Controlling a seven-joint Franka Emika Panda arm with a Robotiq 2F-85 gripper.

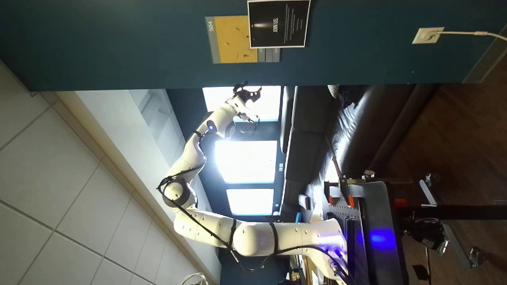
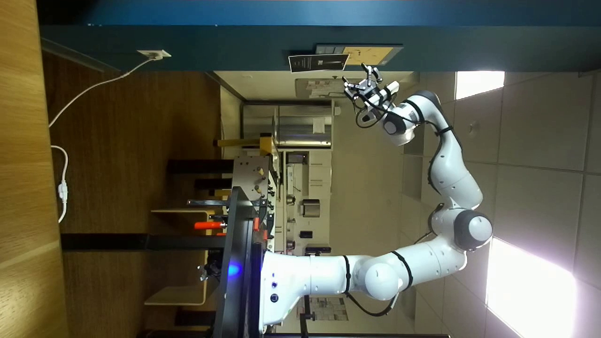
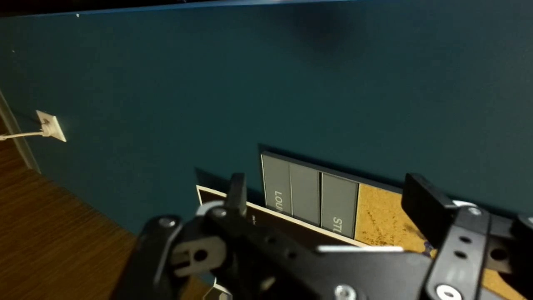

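My gripper is raised high on the outstretched arm, its fingers spread apart with nothing between them. On the dark teal wall hang a black "JOIN US." poster and a yellow-and-grey room sign, the poster overlapping part of the sign. From exterior view 2, the gripper appears close to the wall beside the sign; the exact gap cannot be told. In the wrist view the sign's grey strips show beyond the open gripper, and the linkage hides much of the poster.
Both exterior views are turned sideways. A white outlet with a plugged-in cord sits low on the wall. Clamps hold to the table at the arm's base. A dark couch stands behind.
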